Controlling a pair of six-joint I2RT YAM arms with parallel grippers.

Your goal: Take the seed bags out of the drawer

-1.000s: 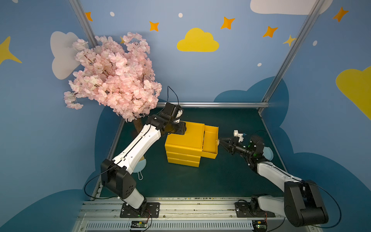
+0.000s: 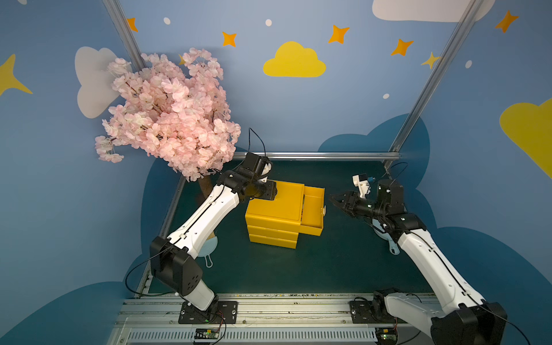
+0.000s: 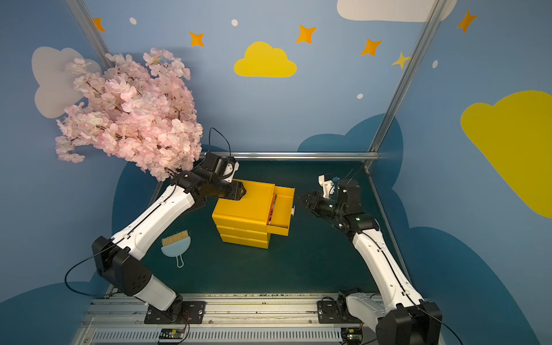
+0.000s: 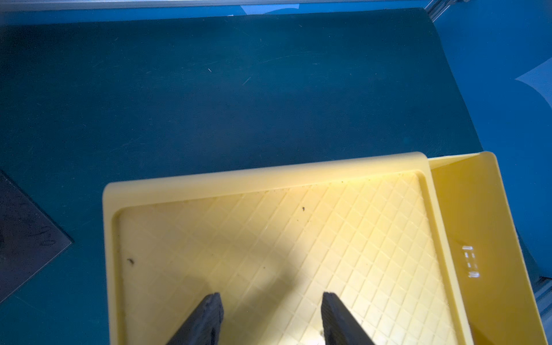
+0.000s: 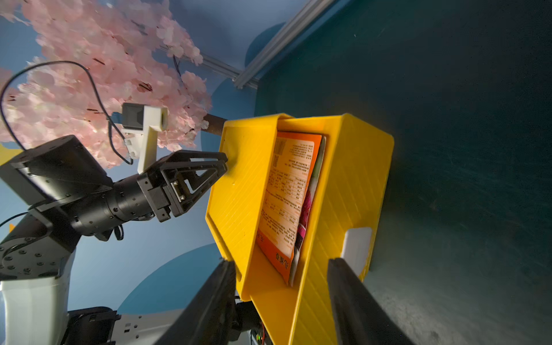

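The yellow drawer unit [image 2: 273,204] stands mid-table, its top drawer [image 3: 284,215] pulled out to the right. Inside that drawer, seed bags stand on edge: an orange one [image 5: 290,184] with printed text, and behind it a thin edge of another with a pink picture [image 5: 304,218]. My left gripper hovers over the unit's top with its fingers parted and nothing between them. To the right of the drawer front, apart from its white handle [image 5: 356,250], my right gripper is open and empty.
A blue dustpan with a brush [image 3: 176,247] lies left of the unit. The pink blossom tree [image 2: 172,115] rises at the back left. Dark green table [image 3: 322,258] is clear in front of the drawer, but a light blue pan with a handle lies to its right.
My right gripper was at the drawer's handle; it has lifted and drawn back from it, and is now open. The drawer and the left arm look unmoved.
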